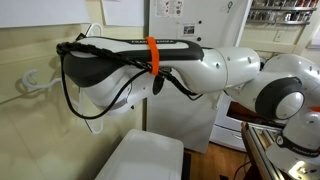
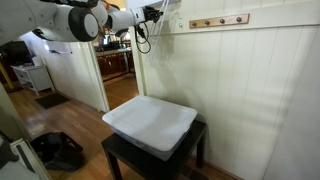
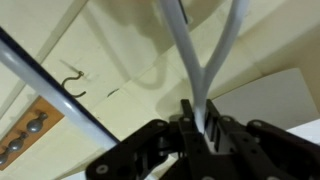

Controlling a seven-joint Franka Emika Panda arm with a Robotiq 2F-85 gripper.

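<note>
A pale, smooth forked piece that looks like a plastic hanger rises from between the fingers of my gripper in the wrist view, and the fingers are shut on it. Its two arms spread apart toward the top edge. In exterior view 1, white curved parts of the hanger show to the left of the arm against the wall, and another bar loops down below it. My arm covers the fingertips there. The gripper is high beside the wall in exterior view 2, too small to make out its fingers.
A wooden peg rack is fixed to the panelled wall, right of the gripper. A small dark hook sticks out near it. Below stands a white-lidded bin on a black table. A pale bar crosses the wrist view's left side.
</note>
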